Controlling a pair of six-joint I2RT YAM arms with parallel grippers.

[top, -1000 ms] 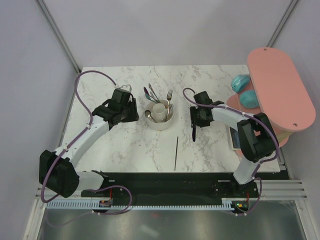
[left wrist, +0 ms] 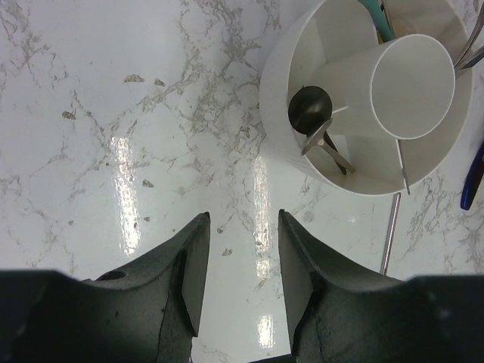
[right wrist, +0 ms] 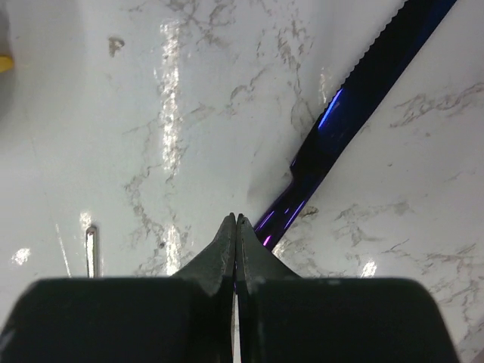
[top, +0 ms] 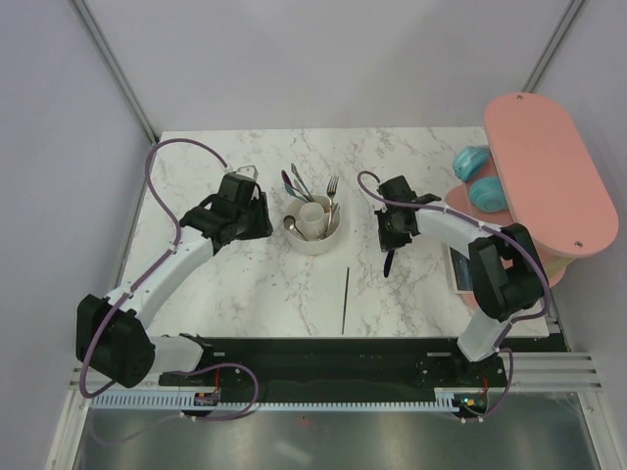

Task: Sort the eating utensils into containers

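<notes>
A dark blue serrated knife (top: pixel 389 263) (right wrist: pixel 336 125) lies on the marble table, right of the bowl. Over one end of it stands my right gripper (top: pixel 382 245), shut, its fingertips together; the knife passes under or behind the tips, and nothing shows between them. Left of the bowl, my left gripper (top: pixel 257 231) is open and empty above bare table. The white bowl (top: pixel 312 249) (left wrist: pixel 274 113) contains a white cup (top: pixel 312 213) (left wrist: pixel 412 87), a dark spoon (top: pixel 290 223) (left wrist: pixel 309 110), a fork (top: pixel 332 186) and several other utensils.
One thin metal stick (top: pixel 345 300) (left wrist: pixel 391 231) (right wrist: pixel 91 251) lies in front of the bowl. At the right stand a pink rounded unit (top: pixel 551 171) and a turquoise vessel (top: pixel 487 195). The table's left and front left are clear.
My right gripper has closed. Its fingers missed the dark blue knife, which is still lying on the table. The knife, earlier nearly straight front to back, has shifted slightly right and turned aslant. My left arm has hardly moved.
</notes>
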